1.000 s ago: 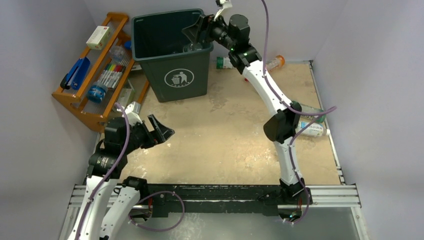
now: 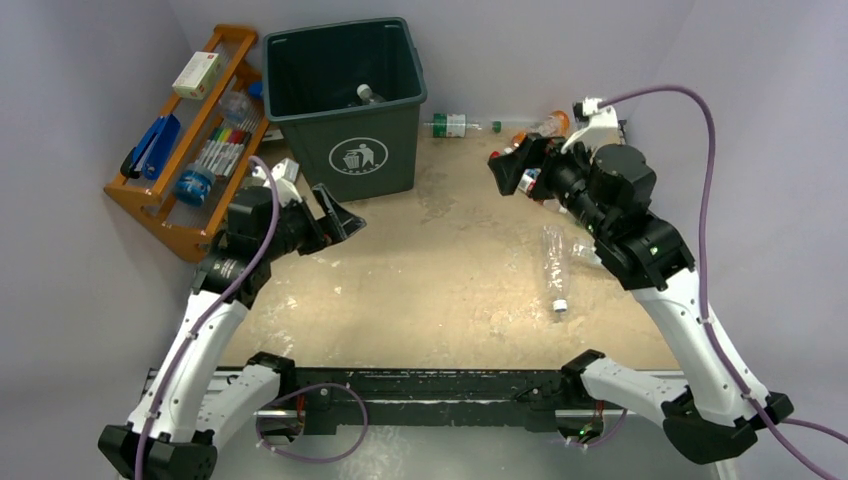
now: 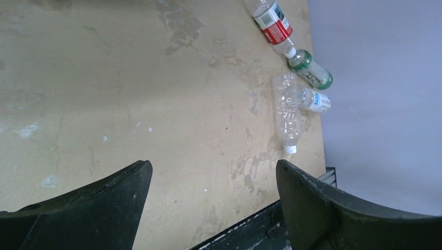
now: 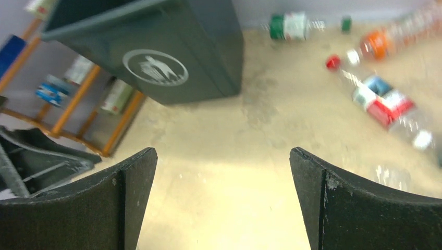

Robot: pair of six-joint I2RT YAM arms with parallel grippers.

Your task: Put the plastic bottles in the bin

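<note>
The green bin (image 2: 340,140) stands at the back, a bottle (image 2: 365,94) visible inside. A green-label bottle (image 2: 452,126) lies beside it. Several plastic bottles lie on the right: an orange one (image 4: 396,32), a red-label one (image 3: 273,26), a green one (image 3: 310,70), a clear one (image 3: 286,112) and a small blue-label one (image 3: 315,101). My left gripper (image 2: 335,220) is open and empty in front of the bin. My right gripper (image 2: 512,166) is open above the right-hand bottles, nothing between its fingers; its wrist view is blurred.
An orange wooden rack (image 2: 150,200) with stationery and boxes stands left of the bin. Walls border the sides and back. The middle of the table (image 2: 430,280) is bare.
My right arm has swung from over the bin to the right and forward, above the bottles. My left arm has edged right and slightly up in the top view.
</note>
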